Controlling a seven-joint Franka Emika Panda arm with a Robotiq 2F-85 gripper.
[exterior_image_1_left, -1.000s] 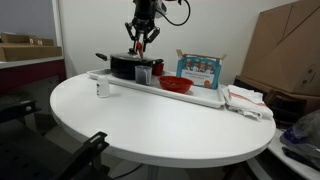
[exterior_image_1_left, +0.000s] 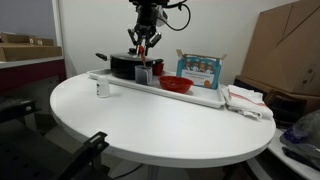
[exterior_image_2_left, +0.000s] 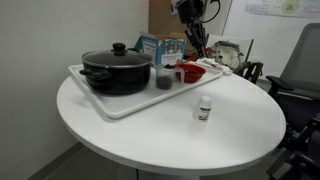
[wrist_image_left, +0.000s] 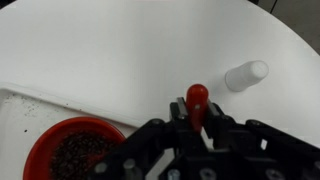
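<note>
My gripper is shut on a red object (wrist_image_left: 197, 94), seen nearly end-on in the wrist view, so its full shape is hidden. In exterior view 1 the red object (exterior_image_1_left: 142, 49) hangs down from the gripper, above a grey cup (exterior_image_1_left: 142, 75) on the tray. A red bowl (wrist_image_left: 68, 152) of small dark pieces lies to the left of the gripper in the wrist view. On the bare table stands a small white bottle (wrist_image_left: 246, 75), apart from the gripper.
The white tray (exterior_image_2_left: 144, 104) also bears a black lidded pot (exterior_image_2_left: 117, 72) and a blue picture box (exterior_image_1_left: 200, 68). A white towel (exterior_image_1_left: 247, 101) lies at the tray's right end. Most of the table's front (exterior_image_1_left: 160, 126) is clear.
The gripper and the red object have shifted slightly to the right in exterior view 1. Everything on the tray and table stays where it was.
</note>
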